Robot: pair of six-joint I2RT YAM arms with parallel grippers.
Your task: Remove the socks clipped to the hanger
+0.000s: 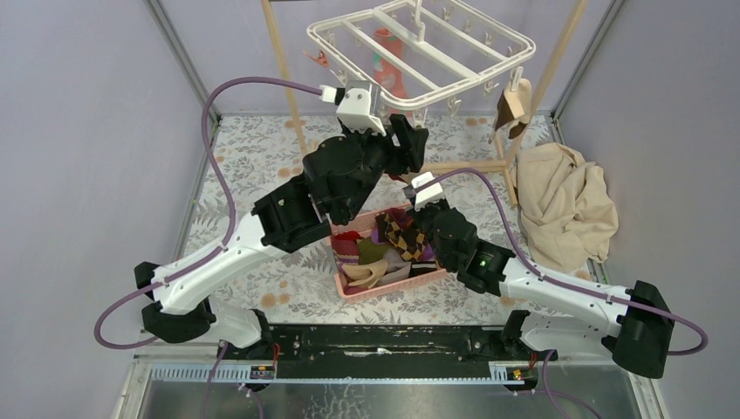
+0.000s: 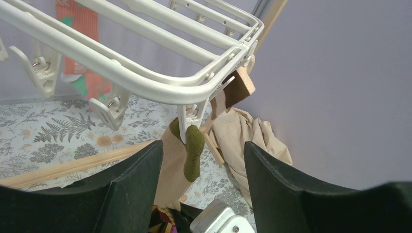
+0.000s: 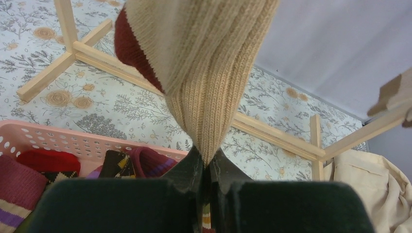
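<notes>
The white hanger [image 1: 449,60] with its clips hangs at the top. From a front clip [image 2: 193,115] hangs a beige ribbed sock [image 2: 171,165] with an olive end [image 2: 195,153]. My left gripper has its fingers well apart, one either side of the clip and olive end, with gaps showing on both sides. Below, my right gripper is shut on the narrow lower end of a beige ribbed sock [image 3: 209,97], drawn taut upward; a maroon patch shows beside it. Two other socks still hang: a coral one [image 1: 390,74] and a brown-and-beige one [image 1: 515,105].
A pink basket [image 1: 375,291] full of socks stands below the hanger. The wooden stand's crossbar [image 1: 458,165] runs behind the grippers, and a crumpled beige cloth [image 1: 563,205] lies to the right. My two arms are close together at the basket's back.
</notes>
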